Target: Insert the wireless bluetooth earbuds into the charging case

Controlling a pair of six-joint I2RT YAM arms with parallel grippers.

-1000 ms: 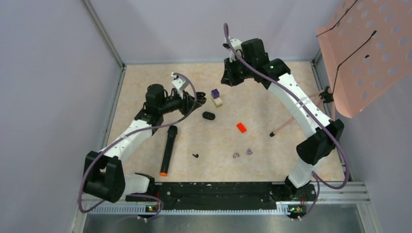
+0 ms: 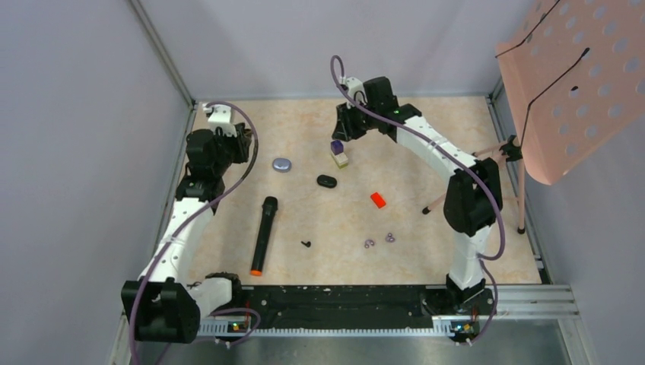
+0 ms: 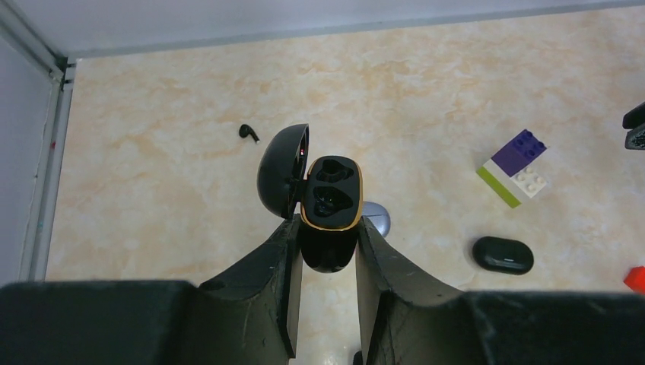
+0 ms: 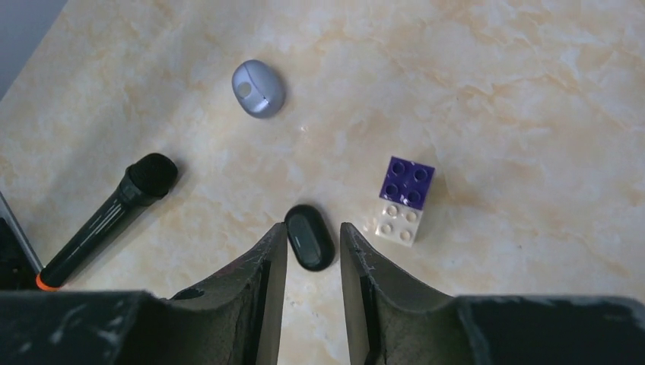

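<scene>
A black charging case sits between the fingertips of my left gripper, which is shut on it. Its lid stands open to the left, and both wells look empty. One black earbud lies on the table beyond the case. Another black earbud rests towards the front of the table in the top view. Over the back middle hangs my right gripper, its fingers parted with nothing held; a black oval object seen between them lies on the table below.
Purple, white and green bricks stand close to the right gripper. Around the middle lie the black oval object, a grey-blue mouse and a red block. A microphone lies front left; small purple pieces sit front right.
My left gripper has carried the case leftward from near the bricks to the back left. The right gripper came left and lower towards the bricks.
</scene>
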